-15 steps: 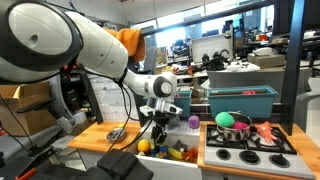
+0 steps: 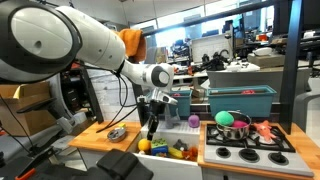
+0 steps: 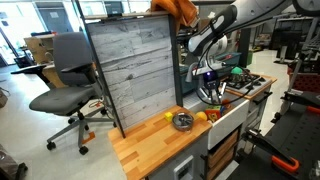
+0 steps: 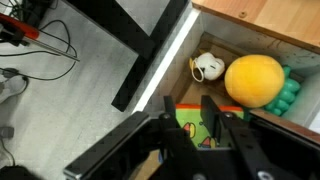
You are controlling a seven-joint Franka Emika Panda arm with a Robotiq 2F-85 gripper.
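My gripper (image 2: 152, 128) points down over the open drawer (image 4: 180, 62), near its left end. In the wrist view its two dark fingertips stand a little apart, with a green toy with red edges (image 4: 191, 122) visible below and between them. No held object shows. A round yellow-orange toy (image 4: 255, 80) lies in the drawer with a small white toy (image 4: 207, 67) beside it. A green bumpy toy (image 4: 284, 97) is partly hidden behind the yellow one. Other coloured toys (image 2: 176, 153) lie to the right in the drawer.
Left of the drawer, a metal bowl (image 2: 117, 134) rests on the wooden counter (image 3: 140, 150). The stove (image 2: 250, 152), with a pot of colourful items (image 2: 232, 125), stands at right. A teal bin (image 2: 242, 102) is behind. The drawer's front wall stands close to the gripper.
Over the last second my gripper has shifted left in exterior view 1, from above the drawer's toys toward the yellow one. The toys look unmoved.
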